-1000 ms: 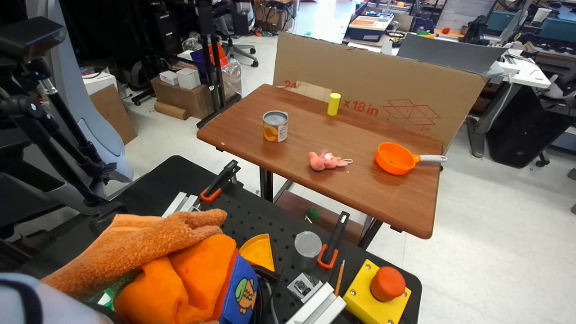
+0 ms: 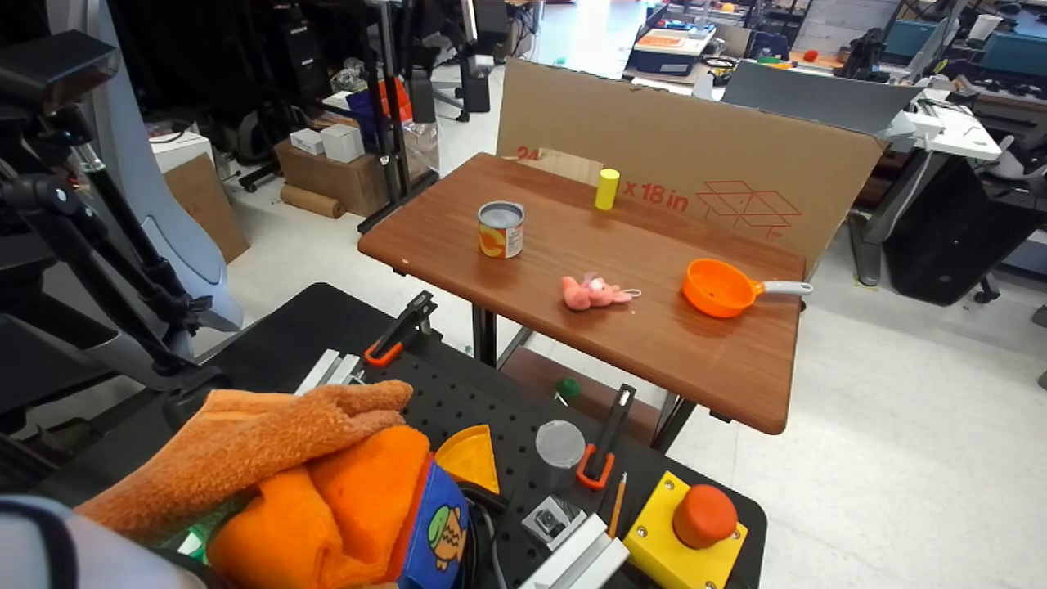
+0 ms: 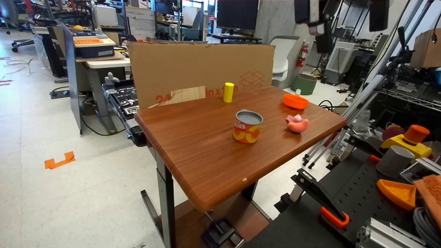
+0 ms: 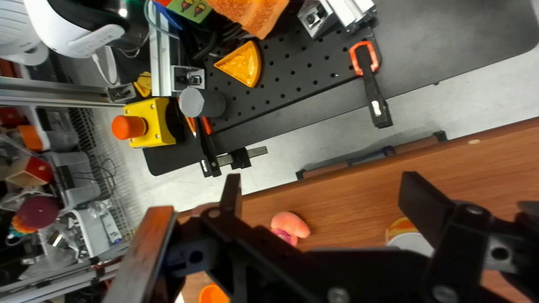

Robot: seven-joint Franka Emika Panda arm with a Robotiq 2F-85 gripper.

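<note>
My gripper is open in the wrist view, its two black fingers wide apart with nothing between the tips. It hangs high above the table, and its parts show at the top edge of both exterior views. On the brown table stand an open peach can (image 2: pixel 501 231) and a yellow cylinder (image 2: pixel 608 190). A pink plush toy (image 2: pixel 593 293) lies near the table's front edge. An orange strainer (image 2: pixel 719 289) with a grey handle rests at the right. In the wrist view the can (image 4: pixel 410 240) and toy (image 4: pixel 290 226) are partly hidden by the gripper.
A cardboard panel (image 2: pixel 687 147) borders the table's (image 2: pixel 432 221) far side. In front, across a gap, a black bench (image 4: pixel 429 30) carries clamps, orange cloths (image 2: pixel 324 491) and a yellow box with a red button (image 2: pixel 704 516). The table's left end is clear.
In exterior view 1, the gripper at the top edge has moved right and its fingers hang lower in the picture. The things on the table have not moved.
</note>
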